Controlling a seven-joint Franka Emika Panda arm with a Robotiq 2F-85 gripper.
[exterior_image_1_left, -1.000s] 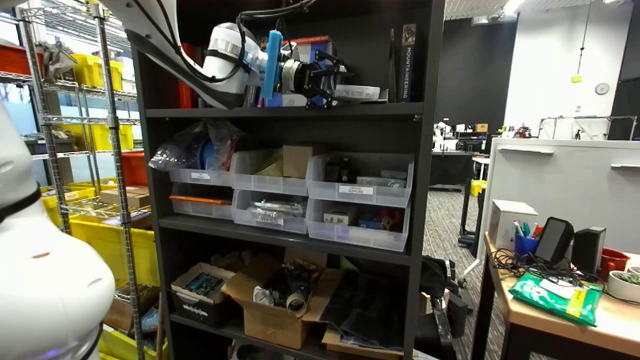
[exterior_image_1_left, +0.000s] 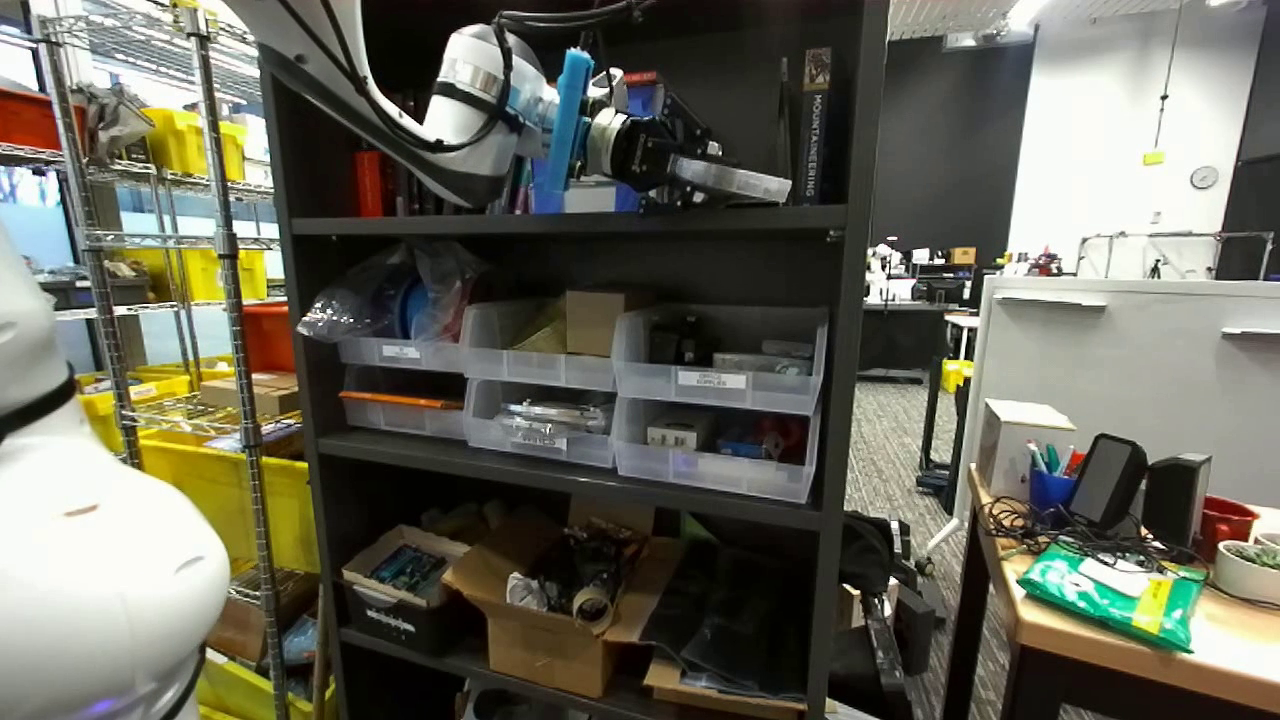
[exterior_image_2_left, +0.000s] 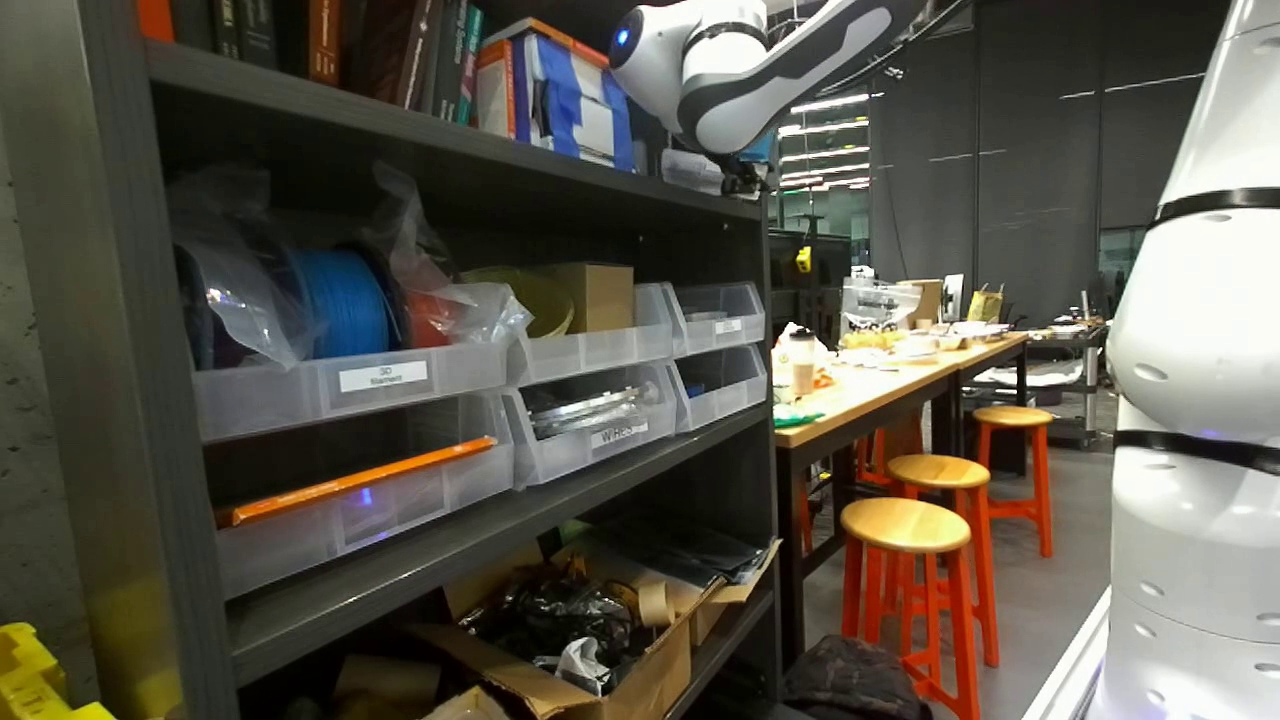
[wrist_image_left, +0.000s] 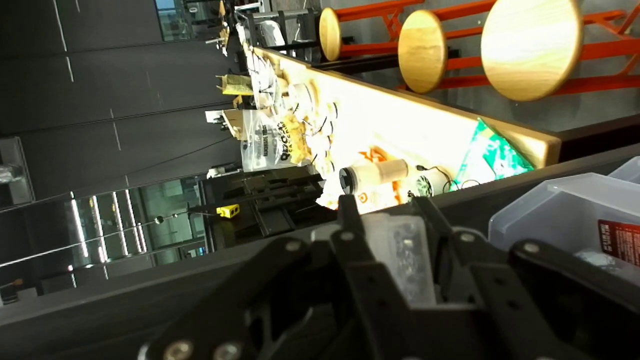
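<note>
A small clear plastic box (exterior_image_1_left: 734, 180) is at the right part of the top shelf, tilted slightly in exterior view 1. My black gripper is shut on it, with one finger on each side of the box (wrist_image_left: 403, 255) in the wrist view. The far end of the box sticks out beyond the gripper in exterior view 1. In exterior view 2 the box (exterior_image_2_left: 692, 170) shows near the shelf's right end, with the gripper partly hidden by the arm. Whether its underside touches the shelf, I cannot tell.
Books, including an upright black one (exterior_image_1_left: 816, 126), stand on the top shelf (exterior_image_1_left: 540, 224). The shelf below carries several clear bins (exterior_image_1_left: 720, 382). A cardboard box (exterior_image_1_left: 546, 648) sits lower down. A wooden table (exterior_image_2_left: 828, 414) and stools lie past the shelf's right end.
My gripper has moved right and its fingers have come together on the plastic box. The box, level before, has shifted slightly to the right and now sits tilted.
</note>
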